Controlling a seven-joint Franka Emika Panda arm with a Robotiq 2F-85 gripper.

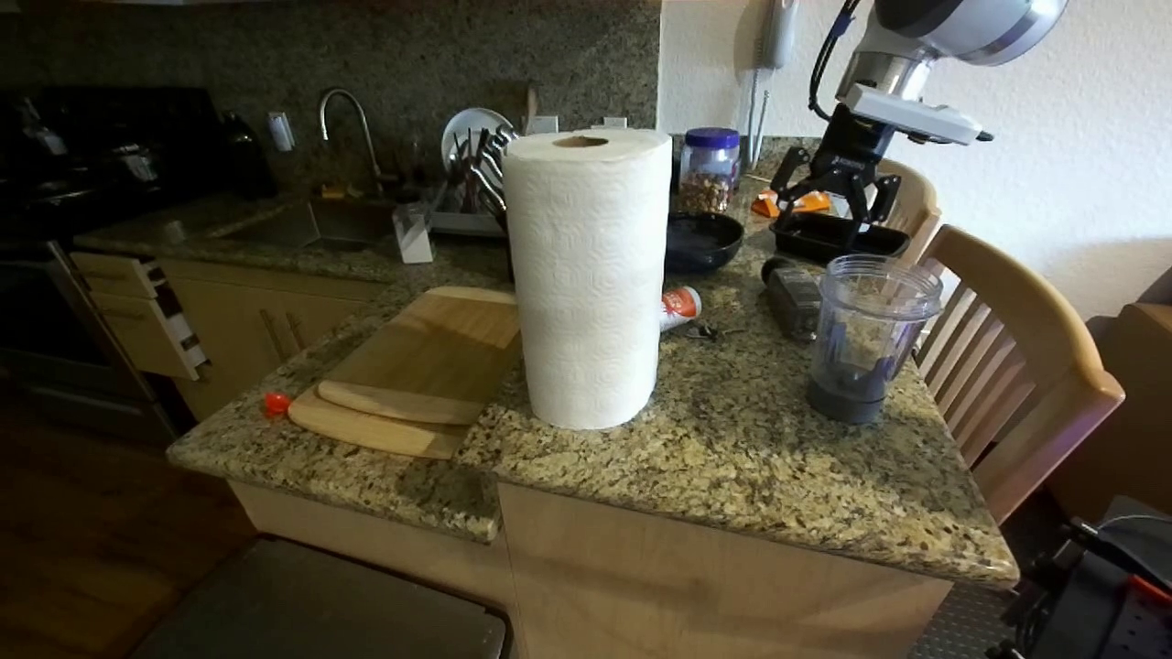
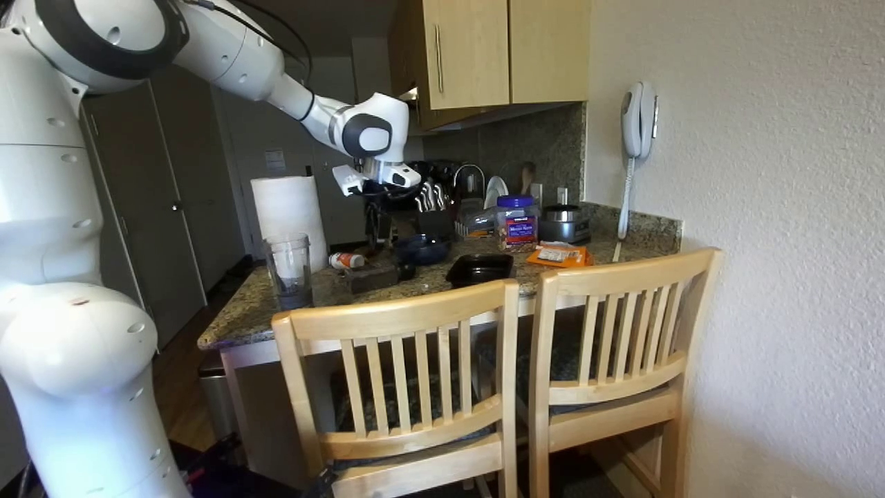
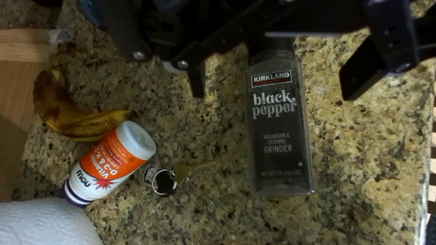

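The black pepper grinder (image 3: 278,130) lies flat on the granite counter, its label facing up in the wrist view. Above it my gripper is open, with one finger off to each side of the grinder and counter showing between. In exterior view 1 the gripper (image 1: 831,210) hangs clear over the counter, and the dark grinder (image 1: 793,297) rests below and in front of it. The grinder's cap end is partly hidden by the gripper in the wrist view.
Left of the grinder in the wrist view are keys (image 3: 180,173), a vitamin bottle (image 3: 108,165) and a banana (image 3: 77,122). A clear blender cup (image 1: 873,340) stands near the grinder. A black tray (image 2: 481,270), black bowl (image 1: 703,242) and paper towel roll (image 1: 588,286) are around.
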